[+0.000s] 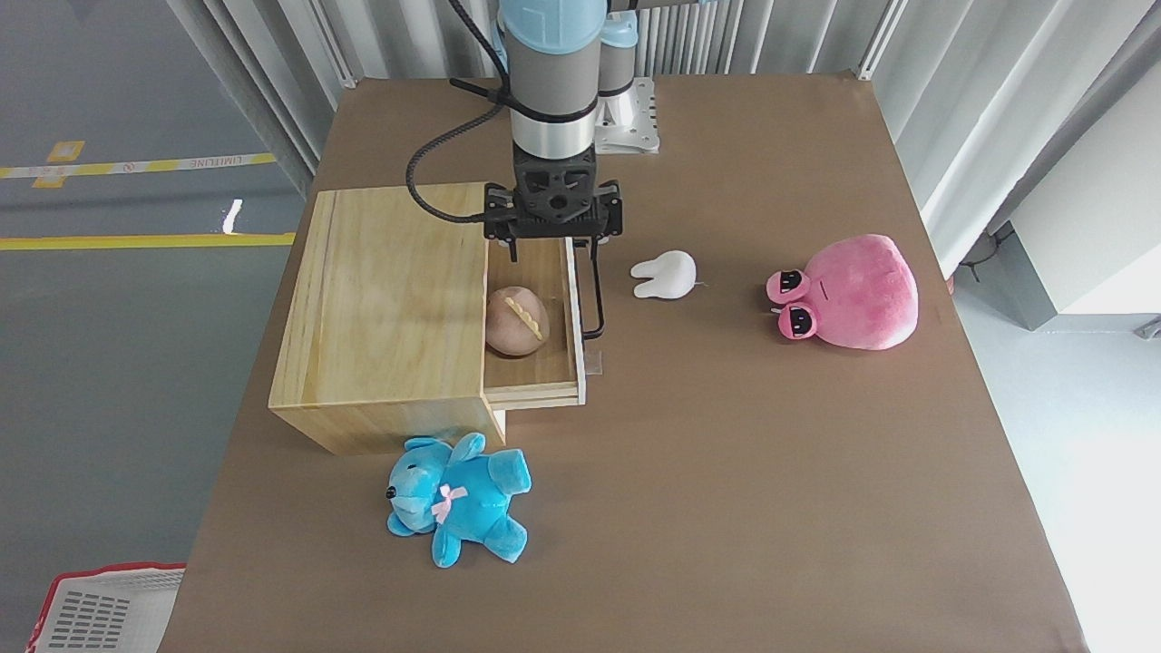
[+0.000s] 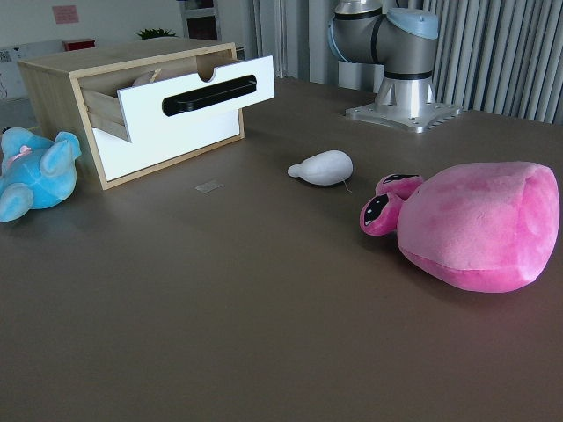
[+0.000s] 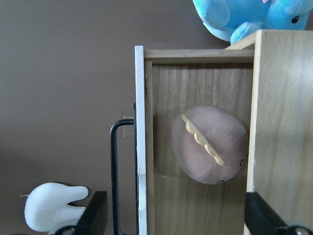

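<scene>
My gripper is open above the rear part of the pulled-out drawer (image 1: 530,384), its fingers far apart at the bottom of the wrist view, nothing between them at their height. A pinkish-tan round plush (image 1: 518,321) with a cream scalloped strip lies in the drawer of the wooden cabinet (image 1: 377,294); the wrist view shows it below the gripper. The drawer's white front carries a black handle (image 2: 208,94).
A white plush (image 1: 666,277) lies right of the drawer. A pink plush (image 1: 854,295) lies farther right. A blue bear (image 1: 468,501) lies before the cabinet. The table's front right is clear.
</scene>
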